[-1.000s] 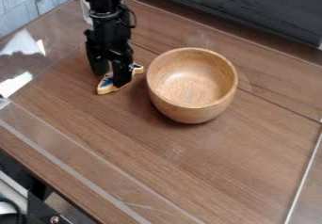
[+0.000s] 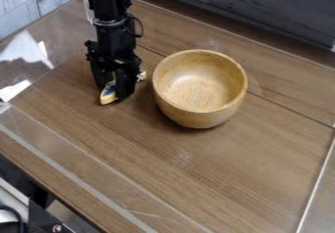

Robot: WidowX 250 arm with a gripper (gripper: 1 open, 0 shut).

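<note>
My black gripper (image 2: 116,82) reaches down from the back left to a small blue, yellow and white item (image 2: 110,94) on the wooden table (image 2: 197,178). The fingers are around the item and hide much of it; whether they grip it is hard to see. A large wooden bowl (image 2: 199,85) stands just to the right of the gripper.
The table is clear in the front and on the right. A pale wall is at the back left, and dark cables lie beyond the table's edge at the lower left.
The gripper has shifted slightly over the small item, which is now more hidden. The bowl has not moved.
</note>
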